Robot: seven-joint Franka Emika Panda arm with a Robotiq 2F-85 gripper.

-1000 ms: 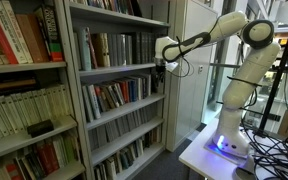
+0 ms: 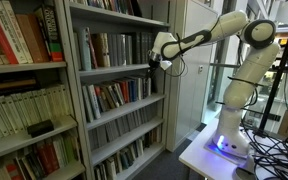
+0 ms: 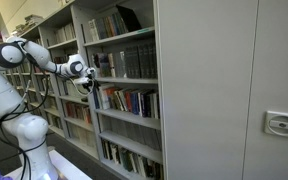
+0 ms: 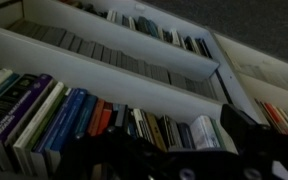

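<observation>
My gripper (image 2: 165,66) hangs from the raised arm in front of the bookshelf, near the right end of a shelf board. In exterior view 2 the gripper (image 3: 88,82) is beside the shelves, at about the height of a book row. The wrist view is dim, with black gripper parts along its bottom edge; the fingers look spread, and no object shows held between them. Beyond them stands a row of books (image 4: 59,118), mostly upright, with a purple spine and blue spines at the left.
Tall grey shelving (image 2: 85,98) fills the wall, with several rows of books. A white cabinet side (image 3: 219,90) borders it in exterior view 2. The arm's white table (image 2: 206,158) stands at the lower right, with loose black cables (image 2: 276,155) beside it.
Over the last second the arm's wrist has shifted a little to the left in exterior view 1, towards the shelves, and its tilt has altered. The books look unmoved.
</observation>
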